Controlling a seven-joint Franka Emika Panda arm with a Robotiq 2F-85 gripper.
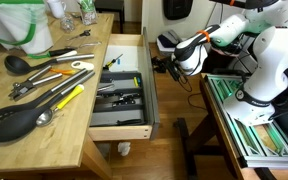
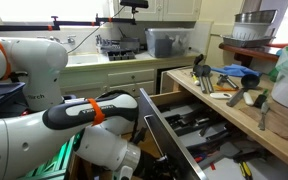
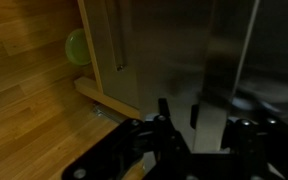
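A pulled-out drawer [image 1: 122, 133] holds dark trays with utensils and sits beside the wooden counter. My gripper [image 1: 162, 64] is at the outer face of its grey front panel [image 1: 151, 95], toward the far end. In the wrist view, the gripper is shut on a pale strip [image 3: 214, 105] of the drawer front. Whether that strip is the top edge or a handle I cannot tell. From the second exterior view, the arm [image 2: 94, 140] reaches low along the front panel [image 2: 169, 140], its fingertips hard to make out in shadow.
Ladles, tongs and other tools lie on the counter [image 1: 59, 128], near a white bucket [image 1: 19, 25]. A small pale object [image 1: 124, 148] is on the wooden floor [image 1: 169, 155]. Floor space lies open between the drawer and the robot's base.
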